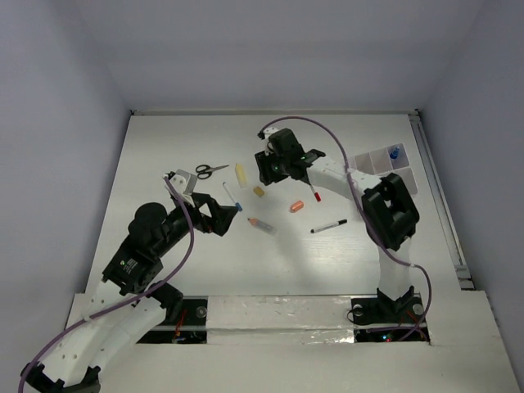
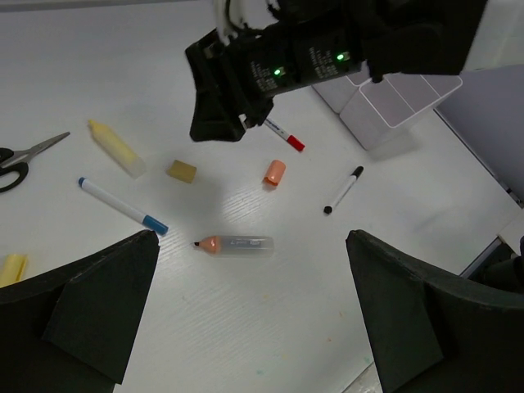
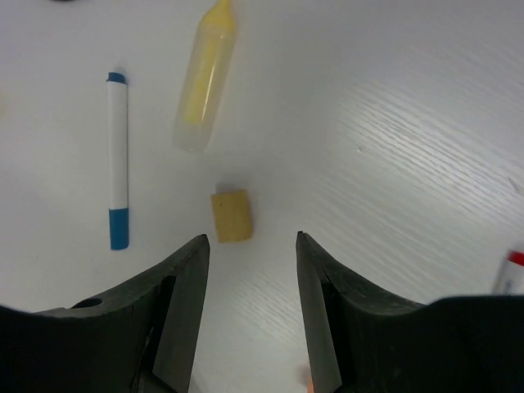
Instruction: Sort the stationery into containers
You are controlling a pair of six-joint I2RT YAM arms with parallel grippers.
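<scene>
Above the middle of the table my right gripper stands open and empty. Just beyond its fingertips, below them on the table, lies a small tan block (image 3: 232,216). A yellow glue tube (image 3: 205,78) and a blue-capped marker (image 3: 119,160) lie farther off. My left gripper is wide open over the left side, nothing between its fingers. In the left wrist view an orange-tipped clear tube (image 2: 237,245), an orange cap (image 2: 274,173), a black-capped marker (image 2: 343,190) and a partly covered red-capped marker (image 2: 286,137) lie apart. Scissors (image 1: 210,170) lie at the left.
White compartment containers (image 1: 381,161) stand at the right, a blue object (image 1: 395,153) inside one compartment. The right arm crosses over the table between them and the block. The front middle of the table is bare. A yellow object (image 2: 12,269) shows at the left edge.
</scene>
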